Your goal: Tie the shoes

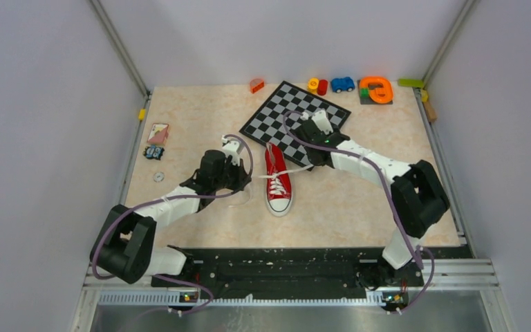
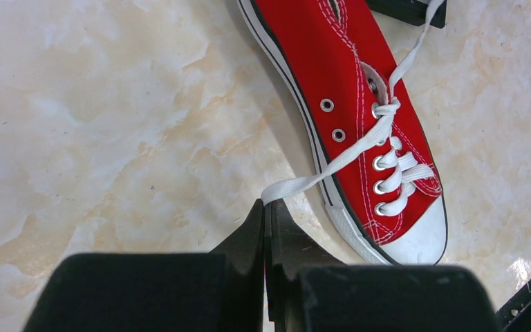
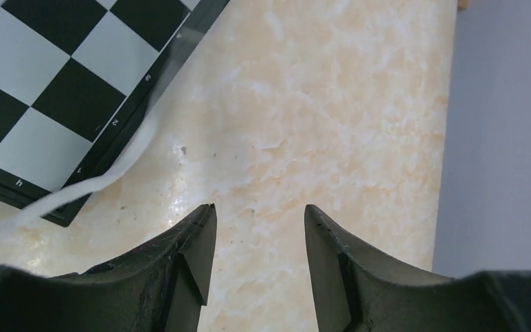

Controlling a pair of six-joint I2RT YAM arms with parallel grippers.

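A red canvas shoe (image 1: 277, 181) with a white toe cap stands in mid-table, toe toward the front. Left of it, my left gripper is shut on the end of a white lace (image 2: 351, 153), which runs taut from the crossing at the upper eyelets. The other lace end (image 3: 121, 166) stretches right from the shoe and lies loose over the chessboard's corner, blurred in the right wrist view. My right gripper hangs open to the right of the shoe near the board, bare table showing between its fingers.
The chessboard (image 1: 259, 120) lies behind the shoe, partly under my right arm. Along the back edge sit a blue toy car (image 1: 343, 84) and an orange ring toy (image 1: 376, 90). Small items, such as a card box (image 1: 158, 133), lie at left. The front right is clear.
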